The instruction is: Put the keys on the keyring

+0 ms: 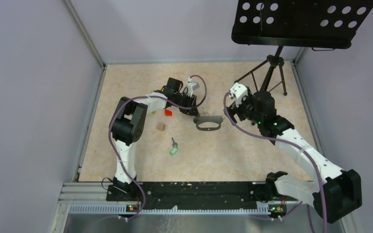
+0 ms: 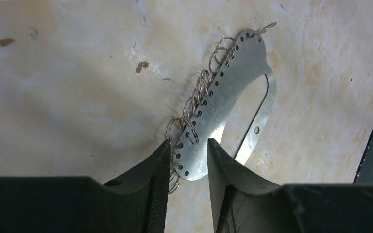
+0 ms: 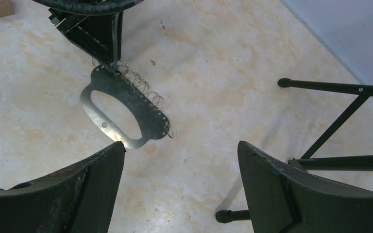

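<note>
A grey metal plate with a cut-out handle [image 1: 207, 120] lies flat mid-table, thin wire rings threaded along its holed edge [image 3: 141, 85]. My left gripper is low over the plate's end and rings, its fingers part open, with no held object visible between them. My right gripper stands open above the table to the right of the plate, nothing between its fingers. A key with a green tag [image 1: 174, 150] lies toward the front of the table, left of the plate.
A music stand [image 1: 274, 60] occupies the back right, its legs reaching near my right gripper. A wooden block [image 1: 161, 126] and red piece [image 1: 168, 112] lie left of the plate. The front middle is fairly clear.
</note>
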